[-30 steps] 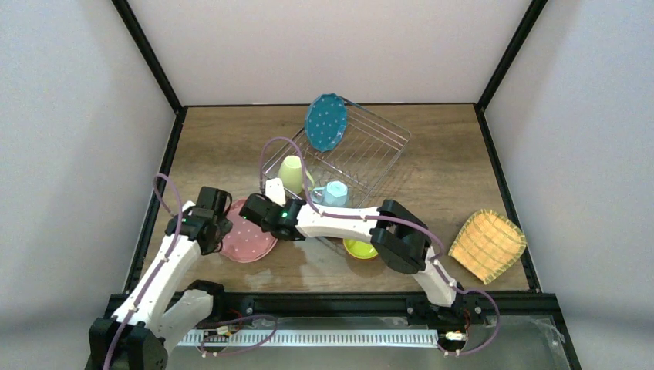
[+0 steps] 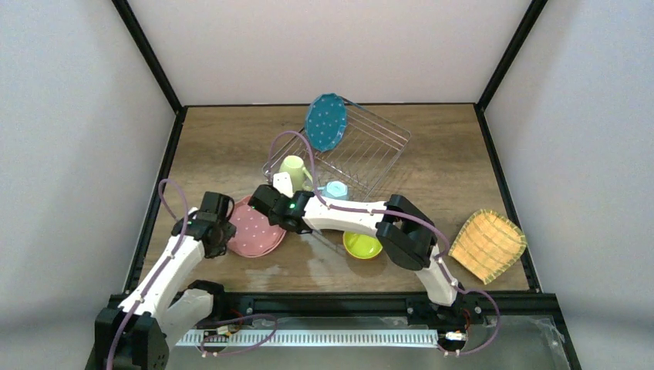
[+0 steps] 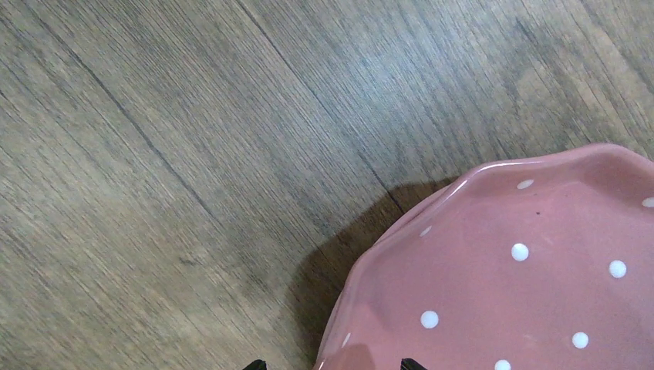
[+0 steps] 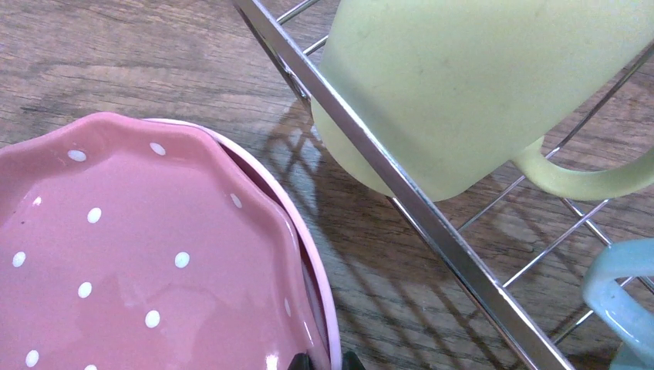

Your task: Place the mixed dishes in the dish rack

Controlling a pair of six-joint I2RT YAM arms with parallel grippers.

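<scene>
Pink plates [image 2: 253, 231] with white dots, apparently two nested, are between my two grippers at the left of the work area. At their right edge my right gripper is shut on the rim; whether it grips one or both plates I cannot tell. The left gripper stands open, its fingertips either side of the opposite rim. In the rack [image 2: 373, 154] are a blue dotted plate [image 2: 325, 122], a pale green mug [image 2: 293, 169] and a light blue cup [image 2: 335, 191]. Partly under the right arm, a yellow-green bowl [image 2: 362, 246] sits on the table.
The rack's metal edge rail [image 4: 432, 223] runs close beside the pink plates. A yellow woven basket [image 2: 487, 245] lies at the far right. Bare table [image 2: 439, 162] shows right of the rack.
The pink plates have shifted slightly to the right and away from the front, with my right gripper moving along. The left gripper has also moved a little to the right.
</scene>
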